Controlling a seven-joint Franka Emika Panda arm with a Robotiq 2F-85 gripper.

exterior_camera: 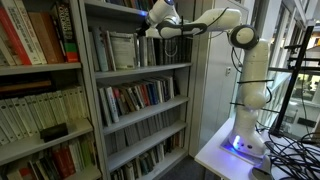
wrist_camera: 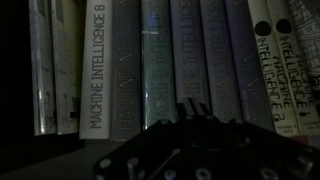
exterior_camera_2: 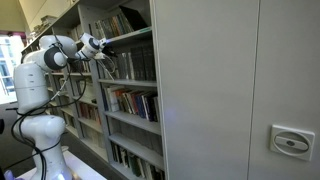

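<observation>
My gripper is shut at the bottom of the wrist view, its dark fingers close together and nothing visible between them. Directly ahead stands a row of upright books. A white book labelled "Machine Intelligence 8" (wrist_camera: 97,70) is left of the fingertips, beside a dark grey book (wrist_camera: 126,70) and a grey-green book (wrist_camera: 157,65). Purplish-grey books (wrist_camera: 188,55) fill the middle, and cream "Intelligence" volumes (wrist_camera: 270,70) lean at the right. Dim light hides whether the fingertips touch any spine. In the first exterior view, the gripper (exterior_camera: 141,32) hangs by the upper shelves.
A tall grey bookcase (exterior_camera: 88,75) holds several shelves of books, with its uprights and shelf boards close around the arm. The arm's base stands on a white table (exterior_camera: 218,158). A wide pale panel (exterior_camera_2: 205,90) borders the shelves in the second exterior view.
</observation>
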